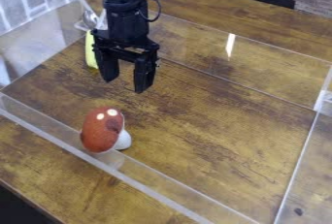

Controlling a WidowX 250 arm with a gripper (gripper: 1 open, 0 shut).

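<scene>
My black gripper (127, 73) hangs over the wooden table at the upper middle left, open, its fingers pointing down. A red mushroom-like toy (104, 126) with white spots and a white base lies at the lower left, below and apart from the gripper. A yellow object (91, 48) sits behind the arm, partly hidden by it.
Clear rails or walls run along the lower left and the right edge of the table (220, 121). The middle and right of the wood are clear. A dark slot lies at the back right.
</scene>
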